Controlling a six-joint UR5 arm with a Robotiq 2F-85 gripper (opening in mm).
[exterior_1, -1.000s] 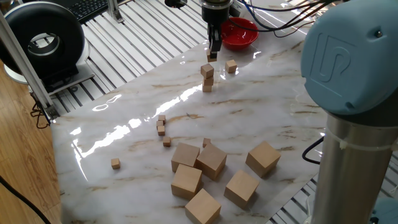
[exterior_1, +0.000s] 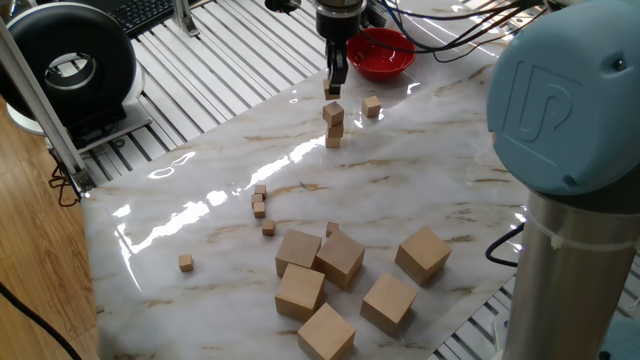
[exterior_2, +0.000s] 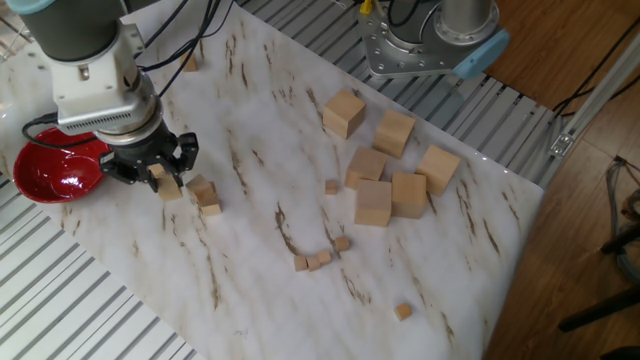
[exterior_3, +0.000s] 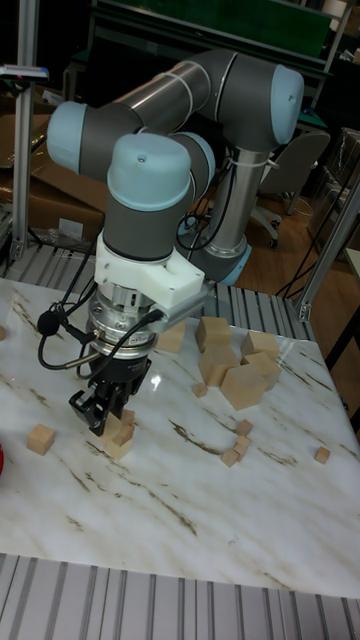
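My gripper (exterior_1: 336, 85) is at the far side of the table, fingers pointing down, shut on a small wooden cube (exterior_1: 331, 94). That held cube (exterior_2: 171, 190) shows below the black fingers in exterior view 2. Right beside it stands a small stack of wooden cubes (exterior_1: 333, 115), its upper part sitting unevenly over the lower one. In exterior view 3 the gripper (exterior_3: 98, 414) partly covers the stack (exterior_3: 119, 439), and the held cube is hard to tell apart there. Whether held cube and stack touch cannot be seen.
A red bowl (exterior_1: 381, 55) lies behind the gripper, with a loose small cube (exterior_1: 371, 106) in front of it. Several large wooden blocks (exterior_1: 340, 259) cluster near the robot base. Several small cubes (exterior_1: 259, 210) lie mid-table, another cube (exterior_1: 186, 263) apart. The marble surface between is clear.
In exterior view 1 my gripper and its cube have shifted slightly left, to a spot just behind the stack. The stack and other blocks have stayed put.
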